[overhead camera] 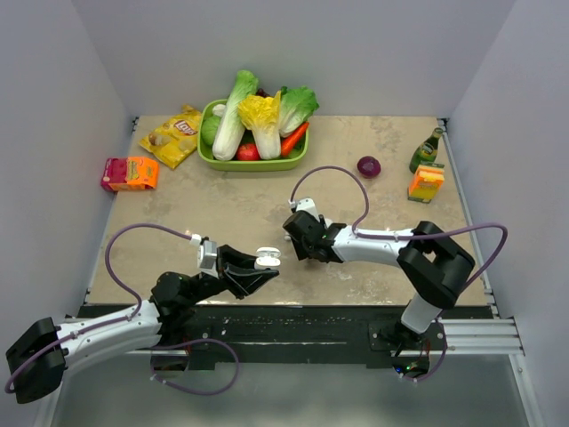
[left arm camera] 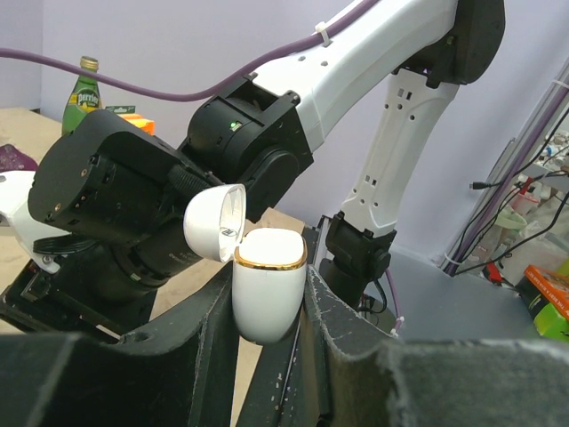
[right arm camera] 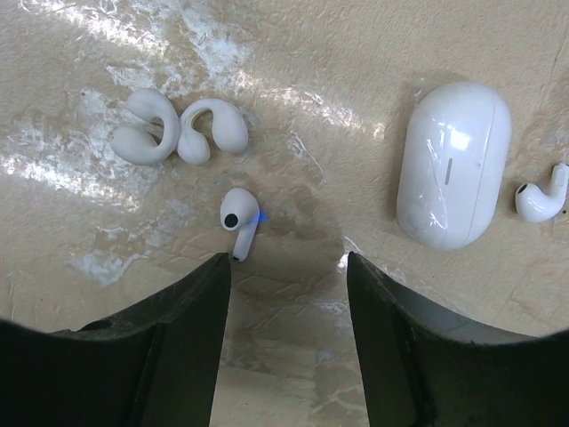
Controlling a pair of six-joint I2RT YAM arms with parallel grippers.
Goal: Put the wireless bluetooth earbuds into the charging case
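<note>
My left gripper (overhead camera: 261,274) is shut on the white charging case (left arm camera: 268,289), whose lid (left arm camera: 213,224) stands open. My right gripper is part open over the table, its empty fingertips just below a white earbud (right arm camera: 239,212) in the right wrist view. A second earbud (right arm camera: 540,200) lies at the right, beside a closed white oval case (right arm camera: 452,165). A pair of curled white clip-shaped pieces (right arm camera: 180,130) lies at the upper left.
A green basket of vegetables (overhead camera: 219,158) stands at the back, with a chip bag (overhead camera: 169,138), boxes, an onion (overhead camera: 368,166) and a bottle (overhead camera: 423,153) around it. The table's left middle is clear.
</note>
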